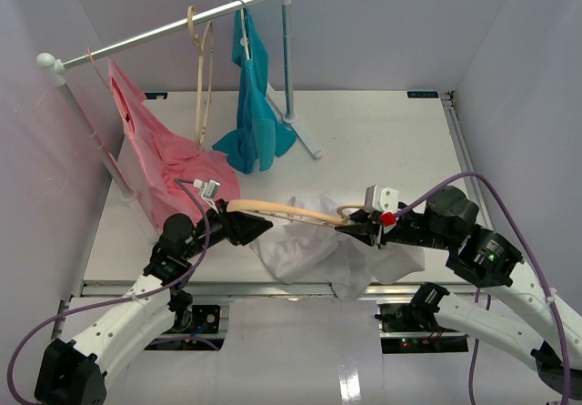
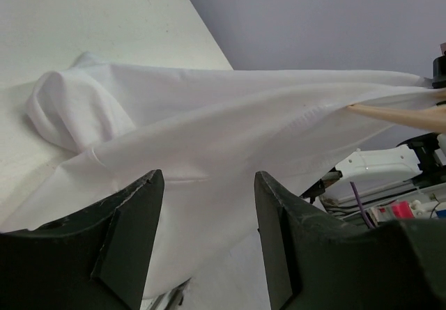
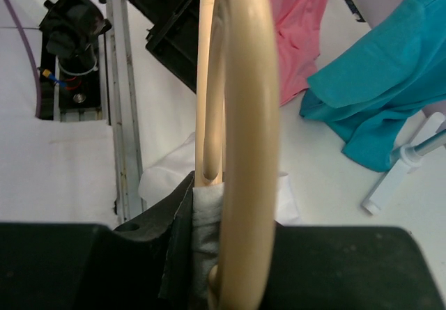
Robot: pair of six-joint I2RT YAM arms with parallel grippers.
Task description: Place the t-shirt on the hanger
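A white T-shirt [image 1: 309, 255] lies loosely draped on the table and rises toward my right gripper [image 1: 355, 225], which is shut on a wooden hanger [image 1: 286, 208] together with white cloth, as the right wrist view [image 3: 240, 143] shows. The hanger reaches horizontally left toward my left gripper [image 1: 238, 223]. That gripper stands open, its fingers apart over the white cloth in the left wrist view [image 2: 139, 150], with nothing seen between them.
A rack [image 1: 159, 31] at the back left holds a pink garment [image 1: 168, 164], a teal garment [image 1: 259, 141] and a light wooden hanger [image 1: 200, 86]. The table's back right [image 1: 391, 141] is clear.
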